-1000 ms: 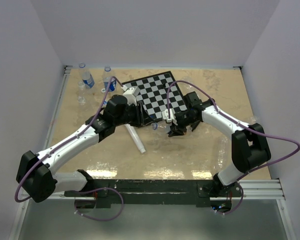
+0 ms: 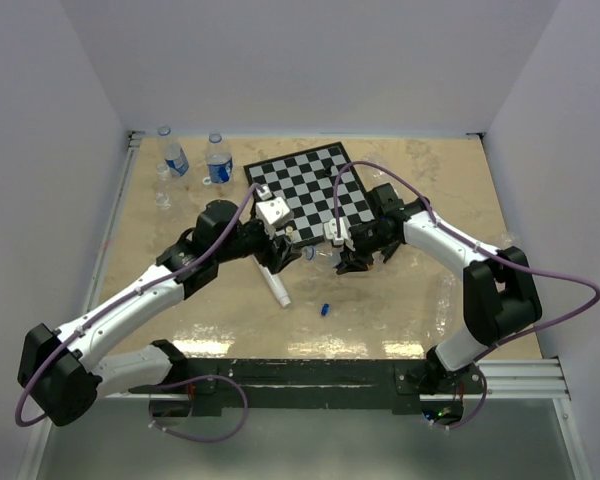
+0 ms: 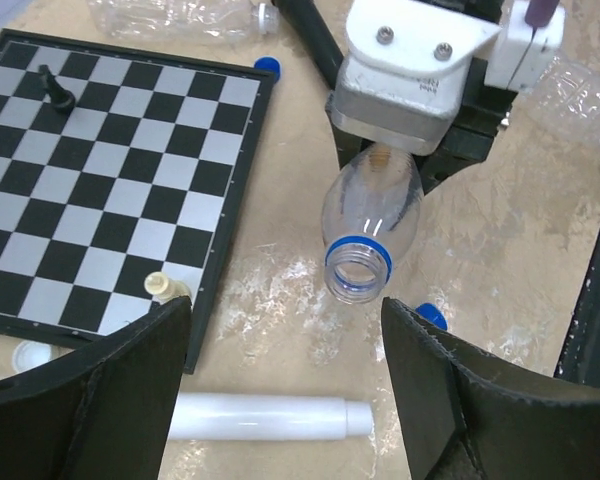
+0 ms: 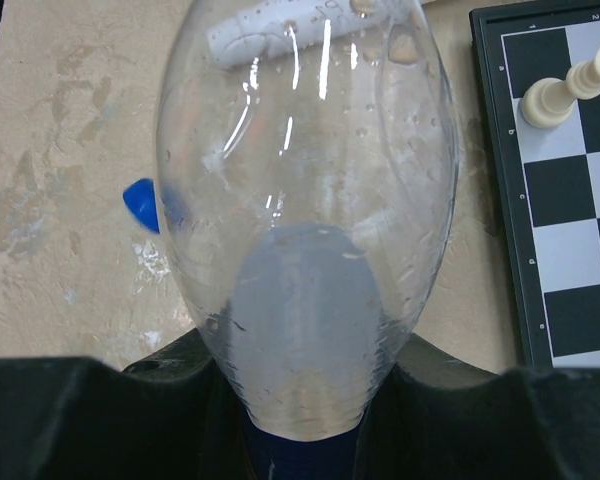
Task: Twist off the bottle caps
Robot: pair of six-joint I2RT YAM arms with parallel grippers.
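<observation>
My right gripper (image 2: 352,262) is shut on a clear plastic bottle (image 3: 372,205), which lies sideways with its mouth toward the left arm. Its neck (image 3: 357,280) is uncapped, with a blue ring left round it. A loose blue cap (image 2: 325,310) shows below the bottle in the top view. That cap (image 4: 142,205) also appears left of the bottle in the right wrist view. My left gripper (image 2: 288,262) is part open just left of the bottle mouth; its fingers (image 3: 130,370) are apart with nothing between them.
Behind the grippers lies a chessboard (image 3: 120,160) with a few pieces. A white tube (image 2: 272,283) rests beneath the left gripper. Labelled bottles (image 2: 218,160) stand at the back left. Another blue cap (image 3: 268,66) is beside the board. The front table is mostly clear.
The blue cap, not seen on the table about a second ago, is now there toward the front right, apart from the gripper. The left gripper has turned and shifted slightly; the right arm is still.
</observation>
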